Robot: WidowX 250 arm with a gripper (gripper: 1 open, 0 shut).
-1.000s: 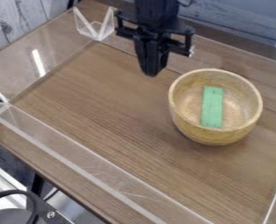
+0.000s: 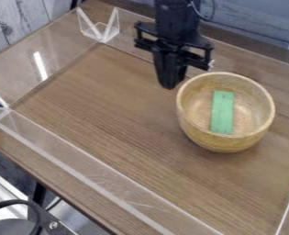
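Observation:
The black robot gripper (image 2: 169,72) hangs at the upper middle of the camera view, just up and left of a round tan bowl (image 2: 249,128). Its fingers appear close together, with nothing visible between them. A flat green block (image 2: 223,113) lies inside the bowl.
The wooden table (image 2: 110,138) is bare through the middle and lower part. Clear plastic pieces sit along the left side and at the top left. A wall stands behind at the top right, and a dark cable loop is at the bottom left.
The gripper and arm have shifted slightly to the right over the last second. The bowl and green block have not visibly moved.

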